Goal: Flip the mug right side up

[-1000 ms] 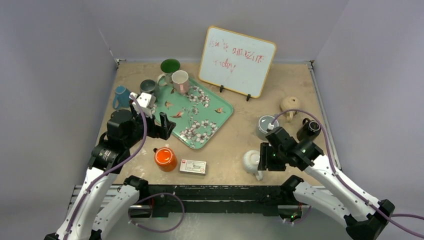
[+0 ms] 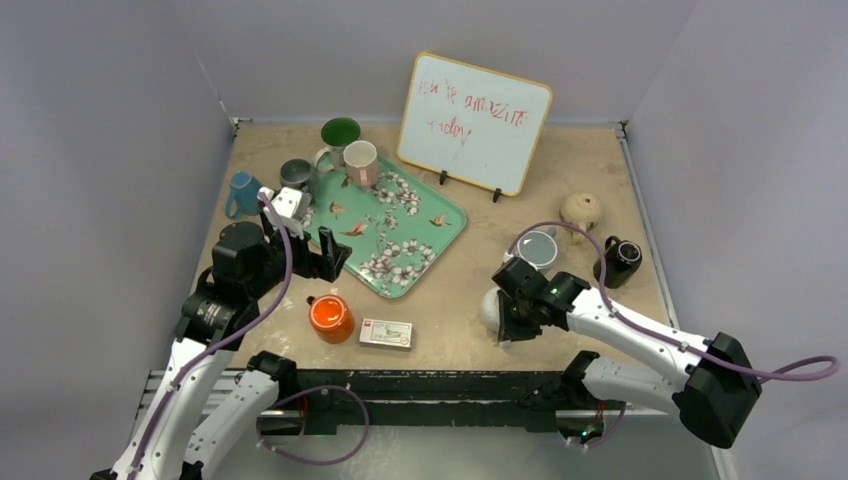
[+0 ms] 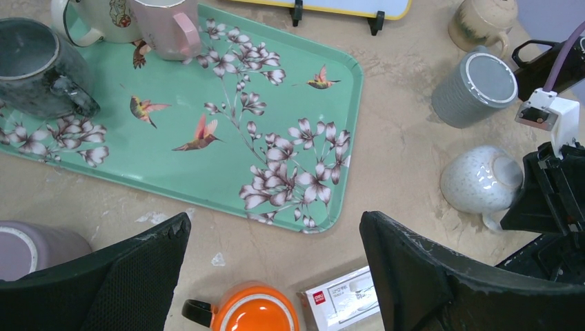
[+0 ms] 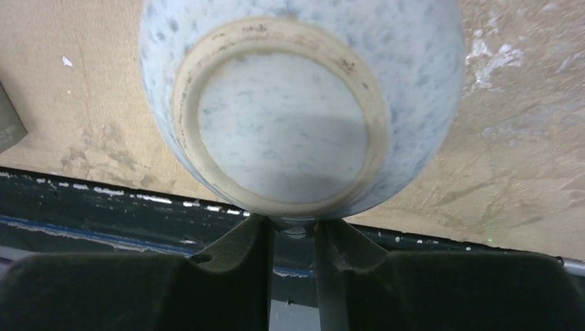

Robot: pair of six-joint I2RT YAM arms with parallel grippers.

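Observation:
A speckled white mug lies at the front right, its base facing up in the right wrist view, where it fills the upper middle. My right gripper is right at its lower edge, fingertips close together and partly hidden under the rim of the base; whether they grip anything is unclear. The left wrist view shows the mug with a handle pointing down toward the front. My left gripper hangs open over the left of the table, nothing between its fingers.
An orange mug and a small box sit front centre-left. A green tray with mugs is behind them. A grey mug, cream mug and black mug stand at right; a whiteboard is at the back.
My right gripper has moved left and forward onto the speckled mug, which now appears shifted slightly left. The left arm is nearly still.

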